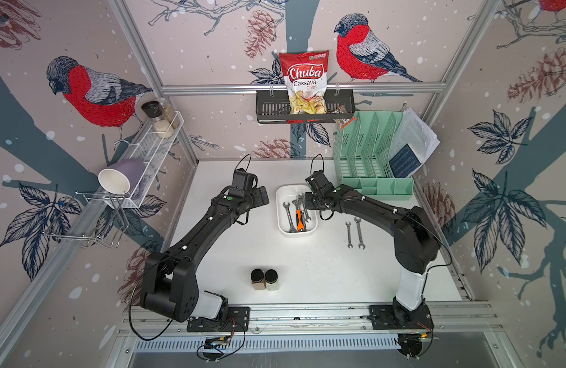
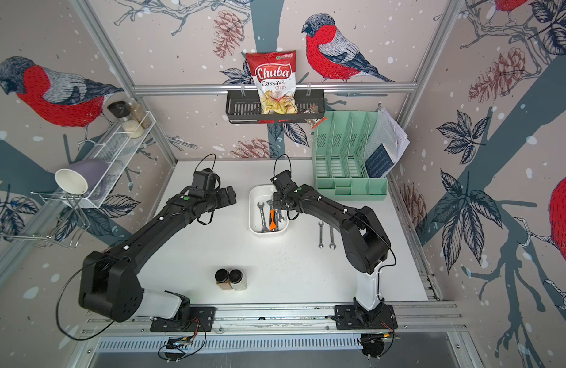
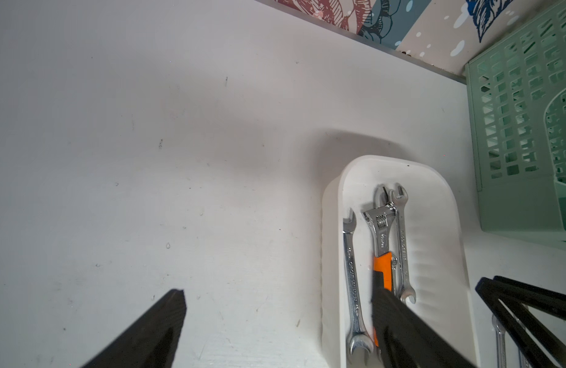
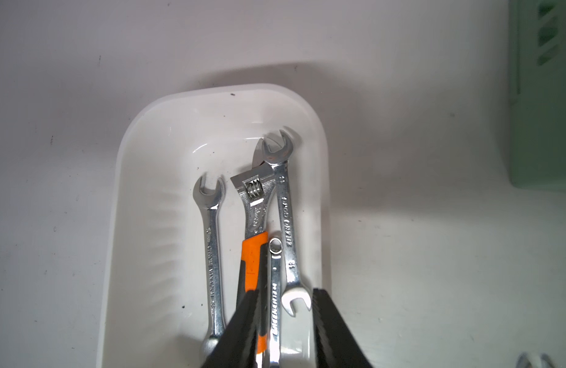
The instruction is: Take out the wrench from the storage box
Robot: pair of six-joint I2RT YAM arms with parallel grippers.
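The white storage box point(image 4: 126, 202) holds several wrenches. Along one side lies an open-ended wrench point(image 4: 212, 257); in the middle is an adjustable wrench point(image 4: 251, 260) with an orange and black handle. A small combination wrench point(image 4: 275, 300) rests beside that handle, and another double open-ended wrench point(image 4: 287, 224) lies nearest the right wall, its upper head over the adjustable wrench's jaw. My right gripper is over the box, its fingers partly apart with nothing seen held between them. My left gripper stands wide open and empty, above the table left of the box.
Two loose wrenches point(image 1: 354, 233) lie on the table right of the box. Behind them stands a green organizer point(image 1: 375, 187). Two black-lidded jars point(image 1: 264, 279) sit near the front edge. Bare table point(image 3: 142, 153) lies left of the box.
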